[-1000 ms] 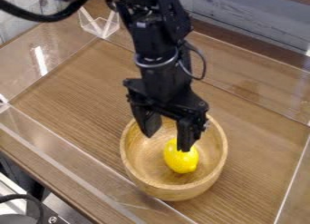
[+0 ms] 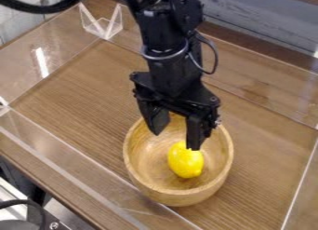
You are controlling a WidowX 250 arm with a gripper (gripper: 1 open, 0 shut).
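My black gripper (image 2: 176, 122) hangs over a light wooden bowl (image 2: 141, 169), its two fingers open and spread apart above the bowl's back part. In the bowl lies a yellow object (image 2: 185, 160), rounded and elongated, just in front of and below the fingertips, with nothing visible held between them.
The bowl stands on a brown wooden table (image 2: 69, 103) with clear room at left and right. A clear plastic piece (image 2: 102, 20) is at the back left. Cables hang at the upper left and lie at the lower left corner.
The gripper has risen slightly, away from the yellow object, showing more of the bowl's interior. The yellow object and bowl look nearly unmoved.
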